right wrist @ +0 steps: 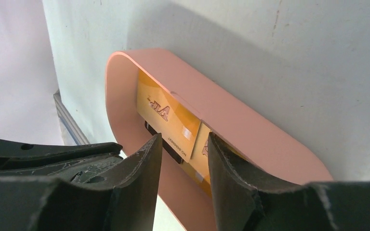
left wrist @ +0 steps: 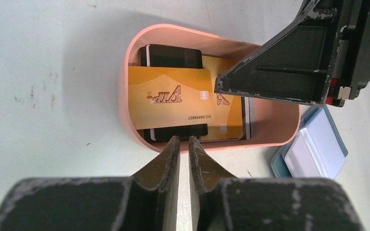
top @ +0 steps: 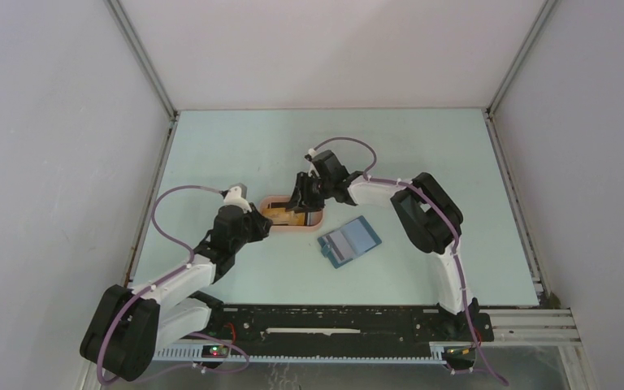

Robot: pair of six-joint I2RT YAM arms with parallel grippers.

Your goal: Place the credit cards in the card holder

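The oblong pink basket [top: 262,231] holds several cards. An orange card [left wrist: 168,98] lies uppermost at its left end, across a black card [left wrist: 178,56]; another orange card [left wrist: 231,122] lies to the right, partly covered. Right of the basket is the blue card holder [top: 349,241], with pale inner panels. My right gripper, part open, points down into the basket over the orange cards; no card shows between its fingers. At the basket's near left rim, my left gripper has its fingers almost together, with only a narrow gap and no card visible in it.
Both grippers are close together at the basket, the left one [right wrist: 115,148] just beside its wall. Basket walls stand around the cards. The rest of the white table [top: 455,162] is bare behind, right and in front.
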